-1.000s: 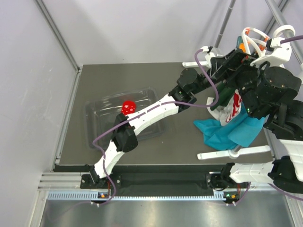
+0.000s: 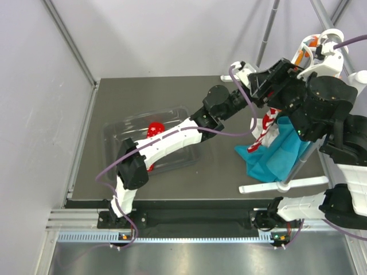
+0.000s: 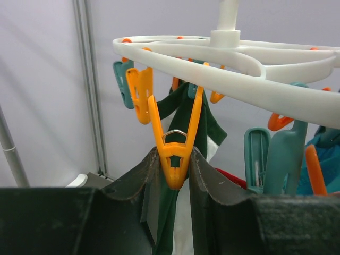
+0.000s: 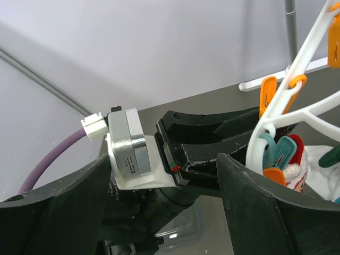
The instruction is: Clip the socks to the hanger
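The white round hanger (image 3: 212, 58) carries orange and teal clips. In the left wrist view my left gripper is shut on an orange clip (image 3: 180, 151) under the ring. A dark green sock (image 3: 180, 122) hangs behind it. In the right wrist view my right gripper has its fingers apart, with the left gripper's body in view beyond them and the hanger at the right. A red-striped sock (image 2: 262, 133) and turquoise cloth (image 2: 269, 157) hang below the hanger in the top view.
A clear tray (image 2: 114, 149) with a red item (image 2: 155, 129) lies on the grey floor at left. The stand's poles (image 2: 269, 26) and white feet (image 2: 258, 188) are at the right. Both arms crowd the hanger.
My left arm has shifted slightly left and my right gripper a little with it. The hanger and hanging socks have moved, the striped sock swinging down-left.
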